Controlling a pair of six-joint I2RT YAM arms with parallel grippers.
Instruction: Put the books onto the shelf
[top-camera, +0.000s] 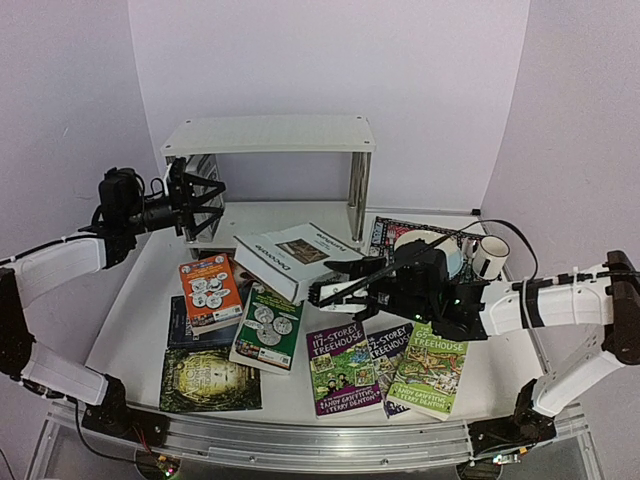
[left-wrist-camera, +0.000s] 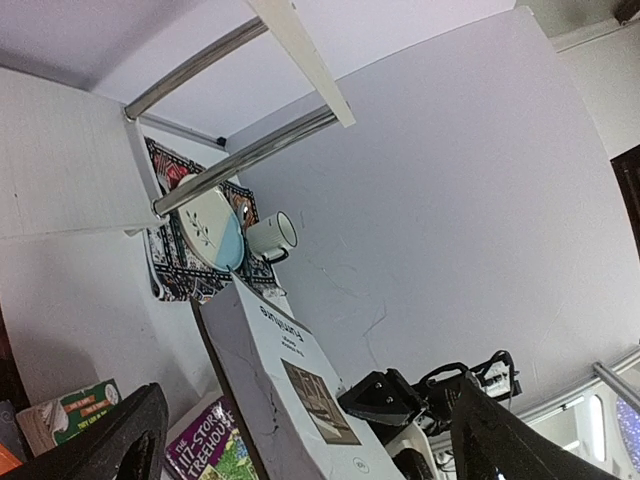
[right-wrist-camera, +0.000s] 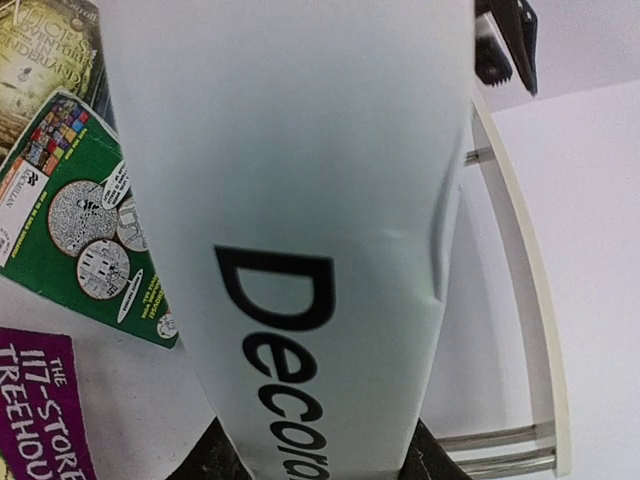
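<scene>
A thick white Decorate book (top-camera: 295, 260) is held tilted by my right gripper (top-camera: 350, 285), which grips one end; its spine fills the right wrist view. My left gripper (top-camera: 210, 200) stands open at the left shelf end, apart from that book. On the table lie an orange book (top-camera: 210, 290), a green book (top-camera: 262, 335), a dark gold book (top-camera: 210, 380), a navy book (top-camera: 185, 325) and overlapping Treehouse books (top-camera: 340, 370). Another white book at the shelf's left end is mostly hidden behind the left gripper.
The white shelf (top-camera: 268, 135) stands at the back with free room on its lower board. A patterned mat with a plate (top-camera: 450, 260) and a mug (top-camera: 490, 257) lies at the back right. Side walls bound the workspace.
</scene>
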